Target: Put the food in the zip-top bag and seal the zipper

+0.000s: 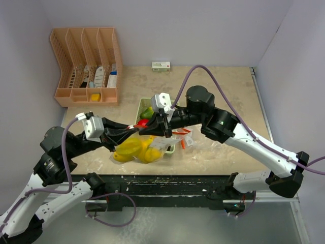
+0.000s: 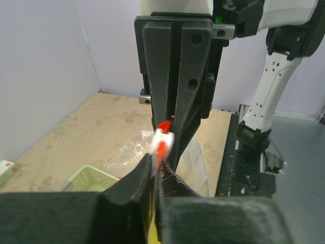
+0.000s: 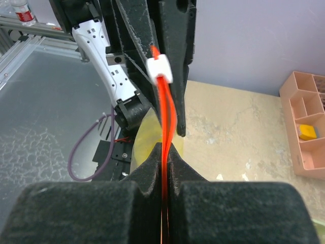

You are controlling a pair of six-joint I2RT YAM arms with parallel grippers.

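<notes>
The plastic bag [image 1: 131,148] with yellow food inside hangs beneath both grippers, near the table's front. My right gripper is shut on the bag's red zipper strip [image 3: 171,107], which runs between its fingers. My left gripper [image 1: 131,131] faces it at the same strip, its fingertips close around the white slider [image 2: 163,138] and red zipper end; whether they touch it is unclear. Behind the bag, a green basket [image 1: 142,105] holds green and red food.
A salmon organizer [image 1: 86,40] stands at the back left. A small box [image 1: 161,66] lies at the back. Loose clear bags [image 1: 203,152] lie right of the basket. The table's front edge is below the bag.
</notes>
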